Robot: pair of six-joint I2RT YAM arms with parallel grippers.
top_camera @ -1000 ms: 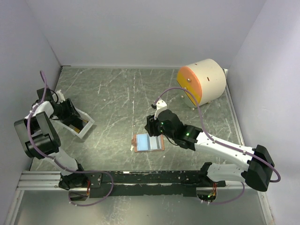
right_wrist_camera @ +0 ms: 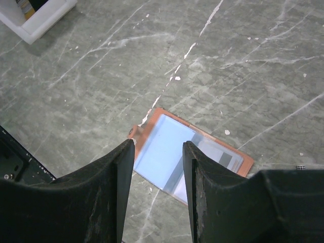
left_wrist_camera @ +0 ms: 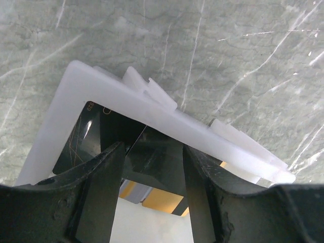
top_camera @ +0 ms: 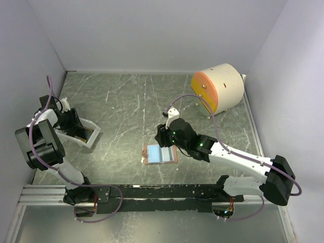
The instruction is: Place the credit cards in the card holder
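Note:
Several credit cards, dark ones on top (left_wrist_camera: 162, 157) and yellow edges below, lie in a white tray (top_camera: 90, 144) at the left of the top view. Over them, my left gripper has its fingers apart, with dark card surface showing between the tips. Whether the fingertips touch a card I cannot tell. The open brown card holder (right_wrist_camera: 200, 132), with pale blue and clear pockets, lies flat near the front middle of the table. Above the holder stands my right gripper, open and empty.
A cream cylinder with an orange end (top_camera: 202, 91) lies at the back right. Grey marbled table (top_camera: 121, 106) is clear between tray and holder. A wall (top_camera: 20, 61) rises close beside the left arm.
The left arm has shifted slightly over the tray, and the tray sits marginally further left than before. The right arm and the card holder have stayed put.

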